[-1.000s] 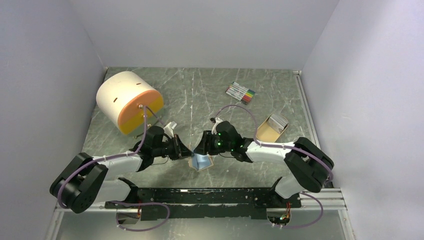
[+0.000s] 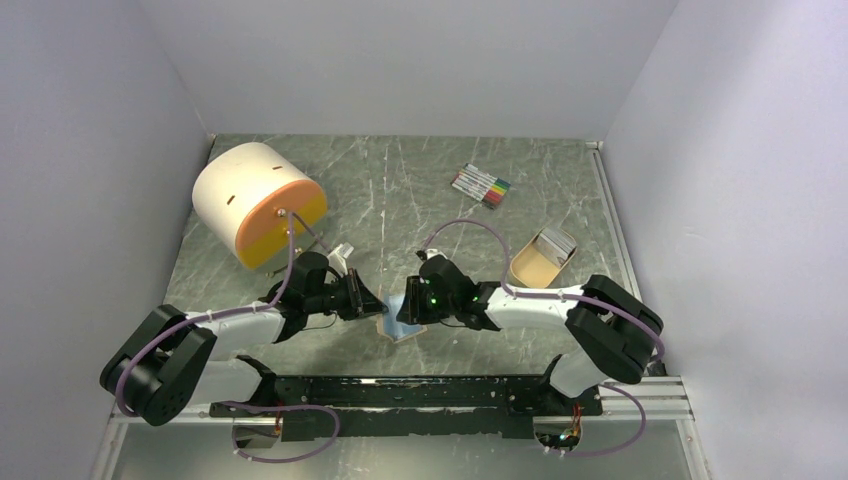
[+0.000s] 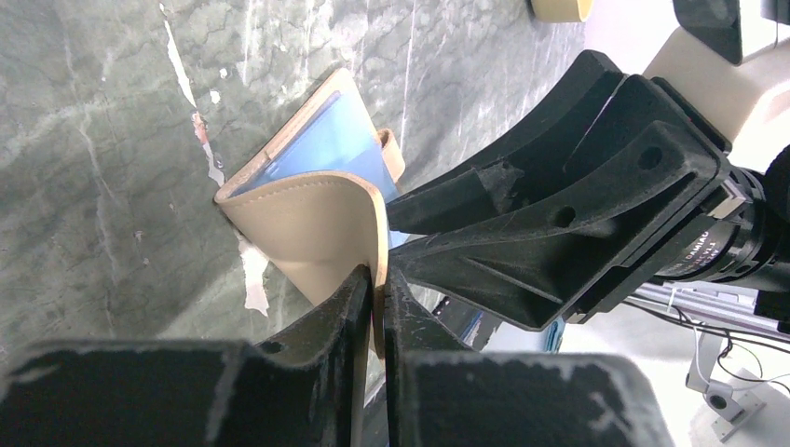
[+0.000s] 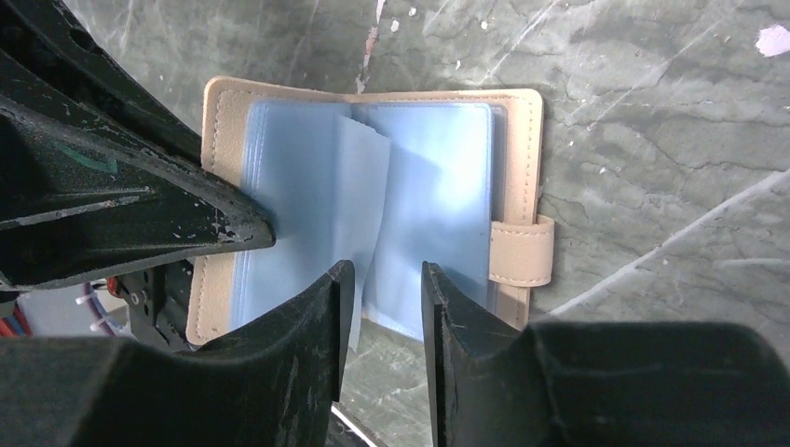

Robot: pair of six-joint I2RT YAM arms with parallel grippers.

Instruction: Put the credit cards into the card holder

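Note:
The tan card holder (image 4: 517, 186) lies open on the table, with clear bluish sleeves (image 4: 429, 205) inside. My left gripper is shut on the edge of its left cover, which bends up from the table. Over the sleeves, my right gripper stands part open, its fingertips (image 4: 343, 279) close to a raised clear sleeve flap (image 4: 361, 186). No card shows between those fingers; whether the flap touches them I cannot tell. Pale cards (image 2: 555, 245) appear stacked in a tan box at the right of the top view.
The tan box (image 2: 532, 268) stands behind my right arm. Several coloured markers (image 2: 481, 186) lie at the back. A large cream and orange cylinder (image 2: 255, 200) fills the back left. The table's middle behind the arms is clear.
My right gripper is slightly further toward the front over the holder, and slightly further right, than about a second ago. The left arm and the holder look still.

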